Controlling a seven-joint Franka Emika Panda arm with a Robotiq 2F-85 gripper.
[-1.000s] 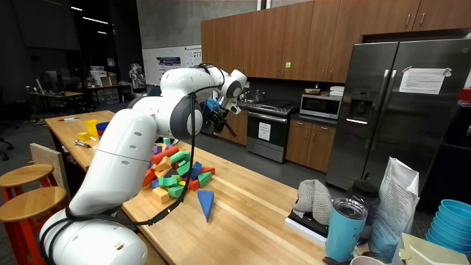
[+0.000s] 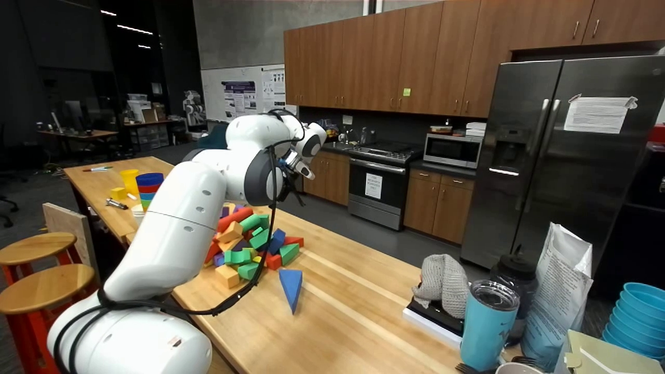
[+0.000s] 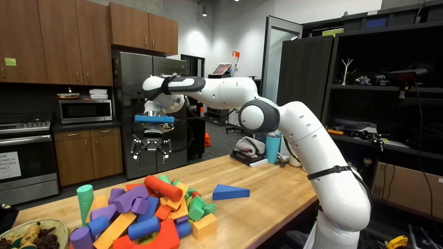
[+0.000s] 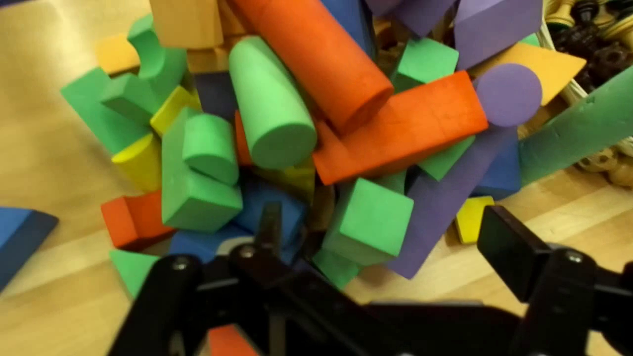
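My gripper [image 3: 150, 159] hangs above the table's far side, its two fingers spread wide with nothing between them. Under it, in the wrist view, lies a heap of coloured blocks: a green block [image 4: 374, 219], a long red block [image 4: 409, 127], a red cylinder [image 4: 320, 59], a green cylinder [image 4: 270, 101] and purple pieces. Away from the heap, a blue wedge [image 3: 230, 192] rests alone on the bare wood. A green cylinder [image 3: 85, 201] stands upright at the heap's left in exterior view 2. In exterior view 1 the arm hides the fingertips.
A wicker basket [image 3: 62, 232] of chess pieces stands beside the heap. Stacked cups [image 2: 148, 182] are behind the arm. A grey cloth [image 2: 443, 283], a blue tumbler [image 2: 489, 327] and a paper bag [image 2: 556, 293] crowd the other end. The table's middle is clear.
In exterior view 1 the arm's wrist has moved left and lower, and the elbow has shifted slightly. The blocks and the blue wedge have stayed put.
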